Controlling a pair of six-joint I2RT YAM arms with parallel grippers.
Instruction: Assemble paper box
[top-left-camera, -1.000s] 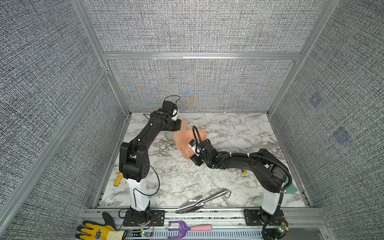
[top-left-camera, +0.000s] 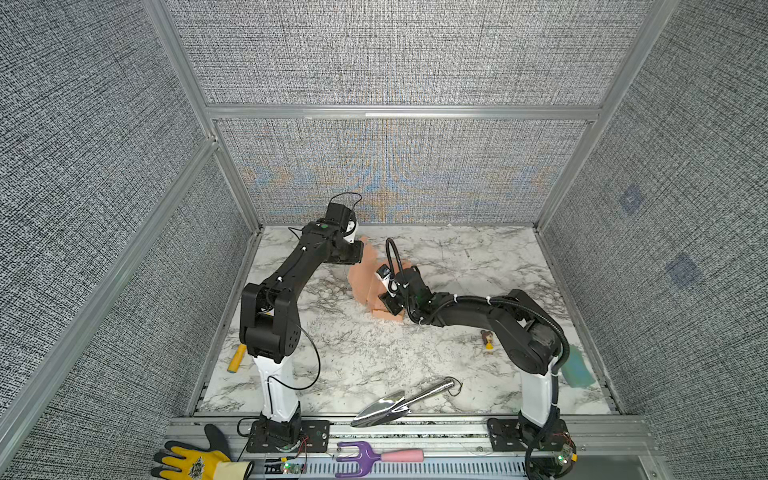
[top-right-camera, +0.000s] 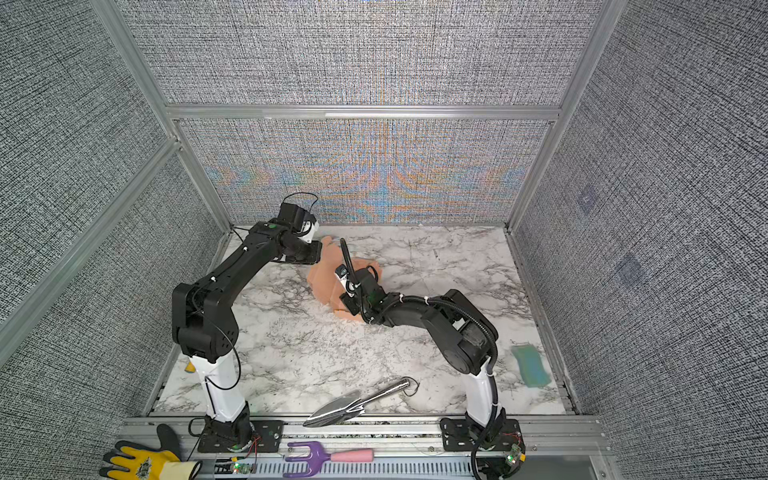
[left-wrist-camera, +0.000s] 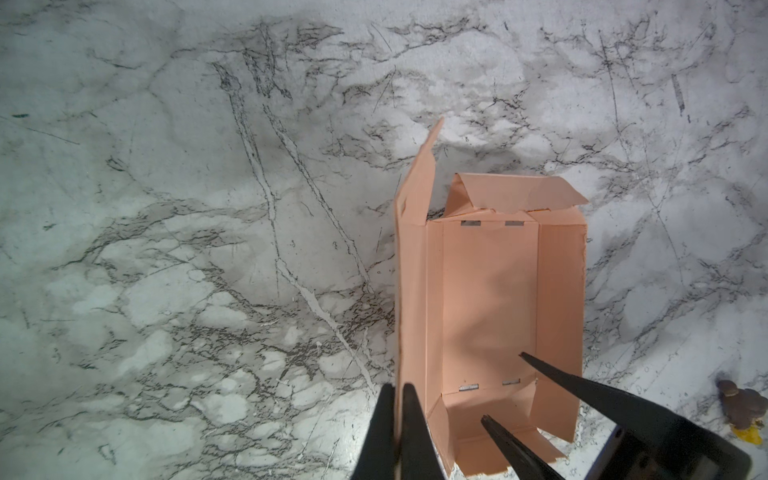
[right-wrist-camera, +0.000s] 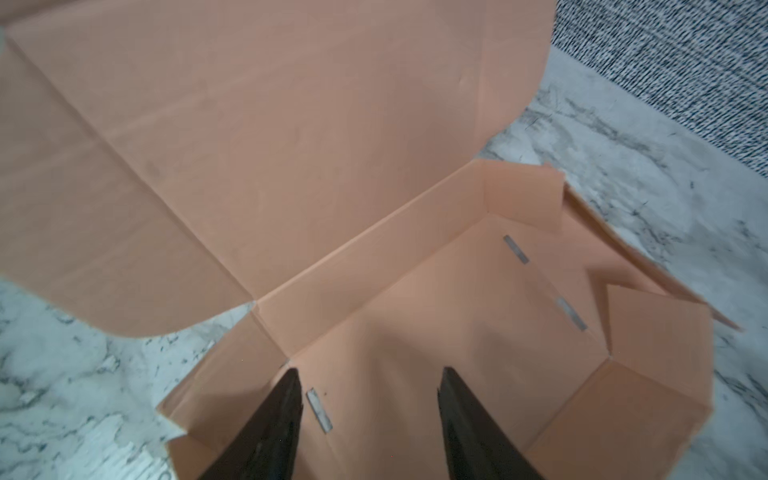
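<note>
The salmon paper box (left-wrist-camera: 489, 296) lies on the marble table, its side walls partly folded up and end flaps loose. Its tall lid (right-wrist-camera: 320, 120) stands upright along one long side. My left gripper is shut on that lid panel, pinching it edge-on at the left of the box. My right gripper stands part open above the box's near end, with nothing between its fingers; its two fingers also show over the box in the left wrist view.
A metal trowel (top-left-camera: 400, 404) lies at the front middle. A small brown-and-yellow figure (left-wrist-camera: 740, 404) is to the right, a green patch (top-right-camera: 529, 365) farther right. The rear right of the table is clear.
My right gripper has moved slightly toward the back over the box, its arm rising in the top left view. My left gripper has barely moved.
</note>
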